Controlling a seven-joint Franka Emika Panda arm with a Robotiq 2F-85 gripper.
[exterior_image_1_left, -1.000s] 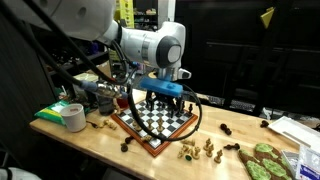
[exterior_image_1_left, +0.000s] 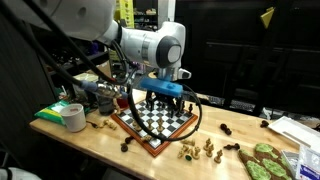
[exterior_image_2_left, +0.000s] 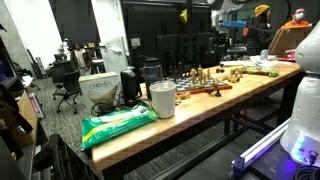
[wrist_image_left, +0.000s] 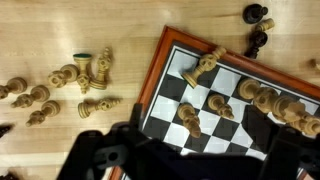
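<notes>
A black-and-white chessboard (wrist_image_left: 165, 109) with a reddish-brown border lies under my gripper, whose dark fingers stand wide apart at the bottom of the wrist view. Between and just beyond them, a light wooden piece (wrist_image_left: 189, 120) lies on the board, with a smaller light piece (wrist_image_left: 220, 106) beside it. Another light piece (wrist_image_left: 205, 66) lies near the board's border. More light pieces (wrist_image_left: 280, 103) are grouped at the right. Nothing shows held. In exterior view 1, the arm is over the chessboard (exterior_image_1_left: 172, 122) and partly hides it.
Several light pieces (wrist_image_left: 98, 107) lie or stand on the wooden table (wrist_image_left: 110, 20) right of the board; dark pieces (wrist_image_left: 258, 42) are beyond it. A white mug (exterior_image_1_left: 73, 117) stands at the table's left end; a green patterned mat (exterior_image_1_left: 262, 162) is at the right.
</notes>
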